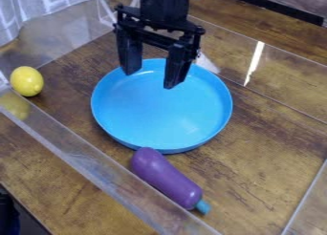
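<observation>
The black gripper (152, 55) hangs above the back half of a blue plate (161, 113), its two fingers spread apart and open, with nothing visible between them. A purple eggplant-like object (163, 177) with a teal tip lies in front of the plate, toward the bottom centre. A yellow oval object (26, 81) lies at the far left, apart from the plate.
A clear plastic wall runs diagonally across the lower left. A small pale patch behind the gripper at the back is glare on a clear plastic wall. The wooden surface (269, 124) to the right of the plate is clear.
</observation>
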